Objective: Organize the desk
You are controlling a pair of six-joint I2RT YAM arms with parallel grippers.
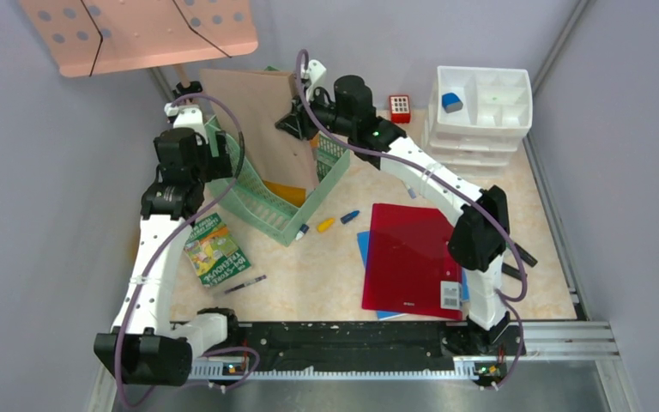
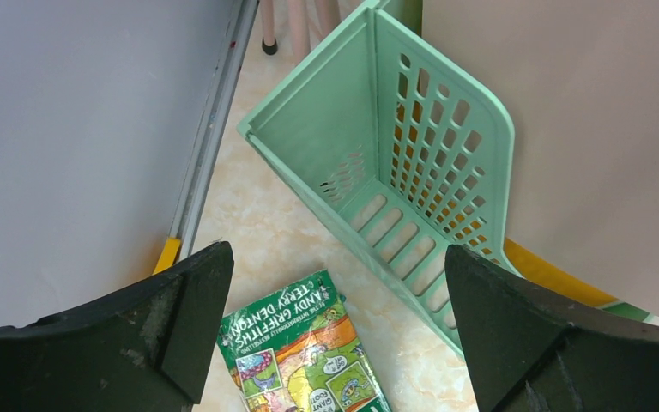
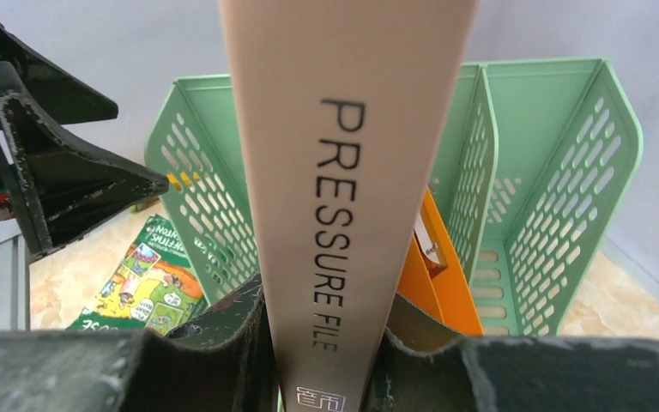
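Note:
A beige pressure file leans upright over the green slotted basket. Its lettered spine faces the right wrist camera, with my right gripper shut on its sides. An orange folder shows inside the basket behind the file; the file's lower end is hidden. My left gripper is open and empty by the basket's left side. On the table below it lies a green picture book. A red folder covers a blue one at the right.
A white drawer unit with a blue block on top stands back right, near a red calculator. Several markers, including a yellow one, lie by the basket. A pink stand overhangs the back left.

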